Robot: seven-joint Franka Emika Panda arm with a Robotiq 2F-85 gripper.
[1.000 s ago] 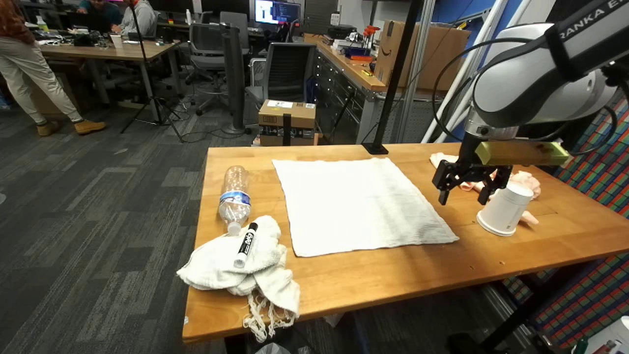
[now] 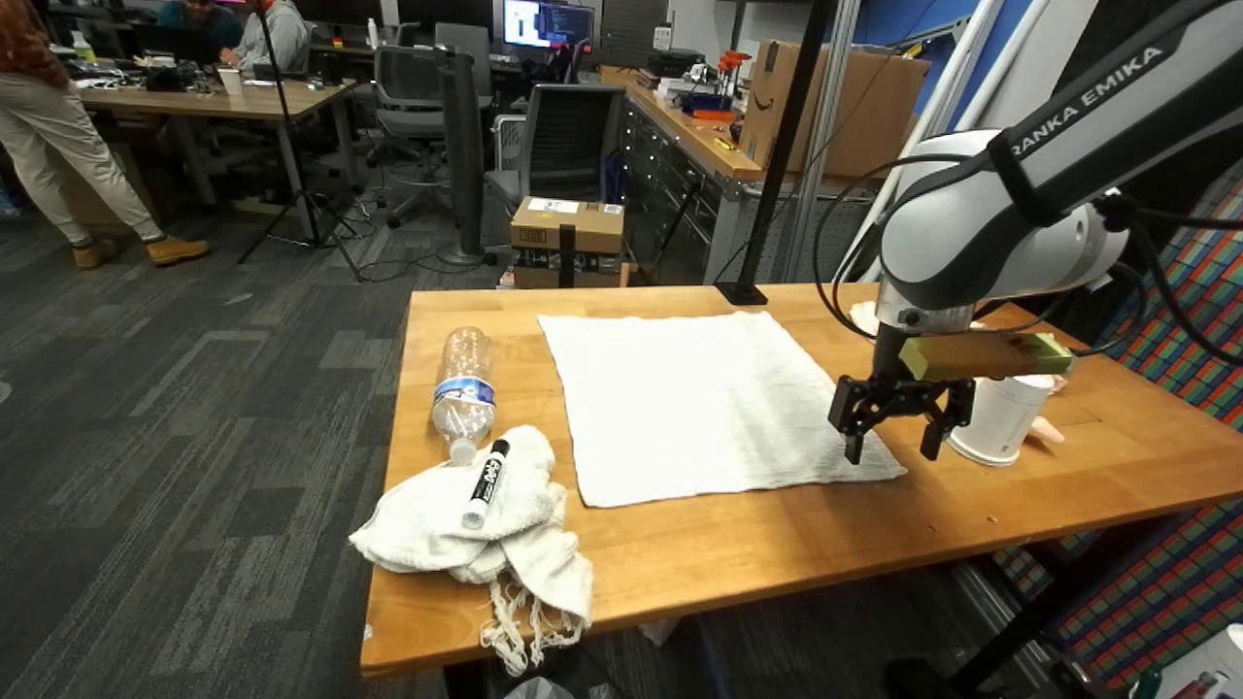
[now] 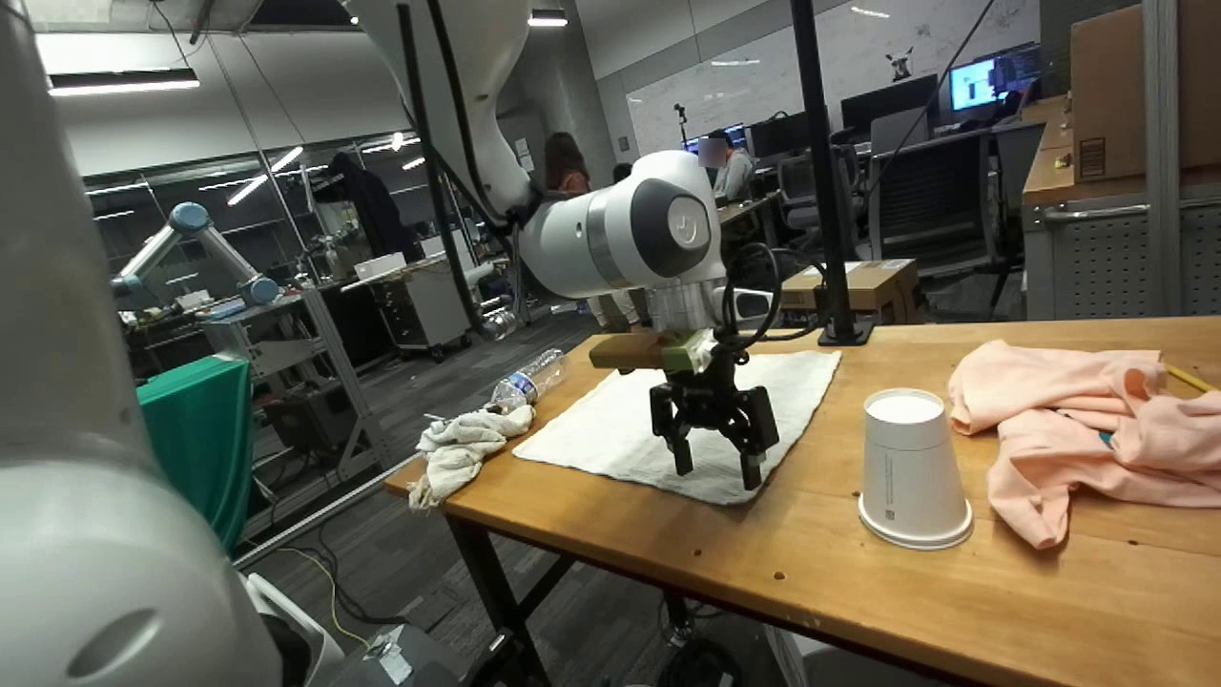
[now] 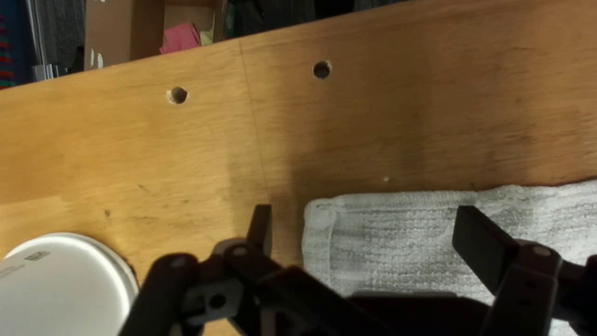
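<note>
A white towel (image 2: 699, 402) lies spread flat on the wooden table. Above its near right corner hangs my gripper (image 2: 894, 452), fingers pointing down and wide apart, holding nothing. In the wrist view, the corner of the towel (image 4: 358, 241) shows between the open fingers, below them; a finger (image 4: 260, 232) stands over bare wood to the left and the other over the cloth. From the second exterior view the gripper (image 3: 717, 471) also appears over the towel's edge (image 3: 630, 441). Whether the fingertips touch the cloth is hard to tell.
An upside-down white cup (image 3: 912, 475) stands beside the gripper, with a crumpled peach cloth (image 3: 1087, 429) behind it. At the table's far end are a plastic bottle (image 2: 465, 390) and a bunched white cloth (image 2: 466, 524) with a marker (image 2: 486, 483) on top.
My gripper has come down and moved left, away from the cup and over the towel's corner. It stays open. The towel, cup, bottle and marker have not moved.
</note>
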